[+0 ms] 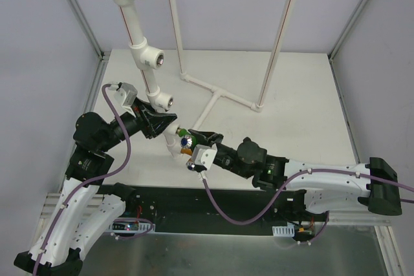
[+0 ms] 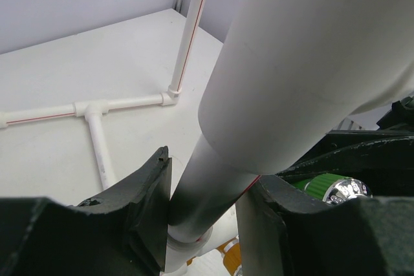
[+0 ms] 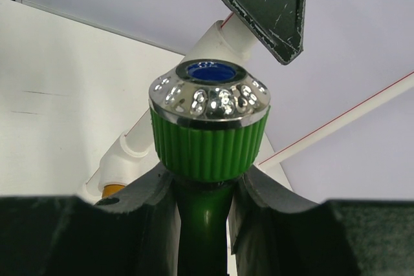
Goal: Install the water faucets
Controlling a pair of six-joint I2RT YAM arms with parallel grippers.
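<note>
My right gripper is shut on a green faucet (image 3: 207,150) with a ribbed collar, a chrome cap and a blue centre; its fingers clasp the green stem below the collar. From above, this faucet (image 1: 182,132) points at the lower socket of the white pipe (image 1: 171,128); whether its end touches or enters the socket cannot be told. My left gripper has its fingers on either side of the white pipe (image 2: 213,192). They look close against it, but whether they press on it is unclear.
Just below the green faucet an orange faucet (image 2: 231,258) shows at the lower pipe end. Empty threaded sockets (image 1: 153,57) face right higher up the pipe. A thin white pipe frame (image 1: 220,92) stands behind. The white panel (image 1: 304,127) is bare on the right.
</note>
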